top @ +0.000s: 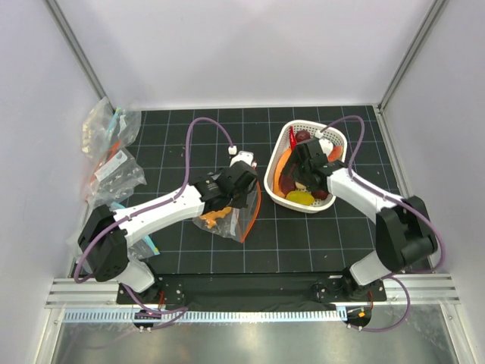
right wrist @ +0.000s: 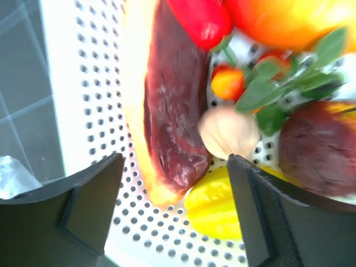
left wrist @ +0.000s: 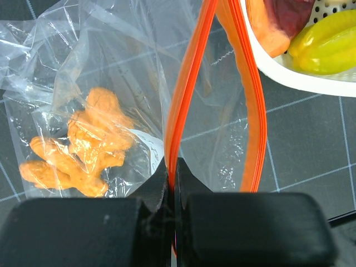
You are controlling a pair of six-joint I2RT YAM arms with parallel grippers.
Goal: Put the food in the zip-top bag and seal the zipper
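A clear zip top bag [left wrist: 133, 67] with an orange zipper edge [left wrist: 189, 83] lies on the dark mat, its mouth spread apart. Inside it is orange knobbly food [left wrist: 89, 142], perhaps ginger. My left gripper is shut on one side of the orange edge. Over the white basket [top: 268, 182], my right gripper has its fingers apart, with nothing held between them. Below it lie a dark red and orange long piece [right wrist: 172, 111], a pale round piece [right wrist: 228, 132] and a yellow fruit [right wrist: 217, 206].
Cherry tomatoes with green leaves [right wrist: 278, 83], a red pepper [right wrist: 203, 22] and other produce share the basket. More clear bags [top: 117, 174] hang at the left edge of the mat. The front middle of the mat is bare.
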